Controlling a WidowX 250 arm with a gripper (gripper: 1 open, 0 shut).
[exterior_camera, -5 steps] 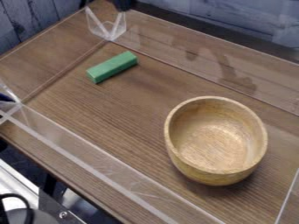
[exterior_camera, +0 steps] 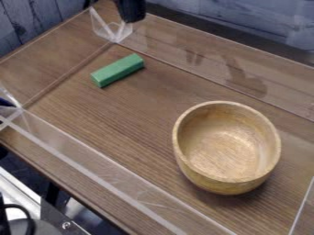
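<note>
A green rectangular block (exterior_camera: pixel 117 70) lies on the wooden table (exterior_camera: pixel 110 128), left of centre toward the back. A light wooden bowl (exterior_camera: pixel 226 145) stands at the right front, empty inside. The dark gripper (exterior_camera: pixel 131 13) shows only in part at the top edge, above and behind the green block and apart from it. Whether it is open or shut cannot be made out.
Clear plastic strips or guards run along the table's left front edge, with another clear piece at the back near the gripper. The middle and back right of the table are free. Dark cables and equipment sit beyond the lower left edge.
The dark gripper has come lower into view at the top. The block and bowl are unmoved.
</note>
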